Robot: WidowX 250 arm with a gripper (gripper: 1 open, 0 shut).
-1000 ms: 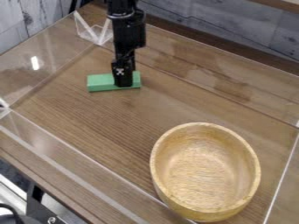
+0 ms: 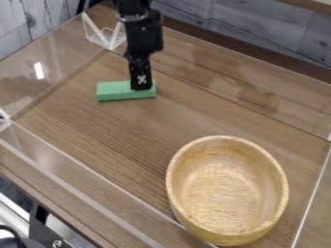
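A flat green block [image 2: 119, 91] lies on the wooden table in the upper left of the camera view. The black gripper [image 2: 139, 79] hangs from the top with its tip low at the block's right part, partly covering it. Its fingers look close together; whether anything is between them cannot be made out.
A large tan oval bowl [image 2: 226, 189] sits at the lower right. The wooden table [image 2: 116, 145] is otherwise bare in the middle and to the right. Clear plastic pieces stand along the left edge, and cables show at the lower left corner.
Over the last second the gripper has shifted slightly at the green block, which stays in about the same place.
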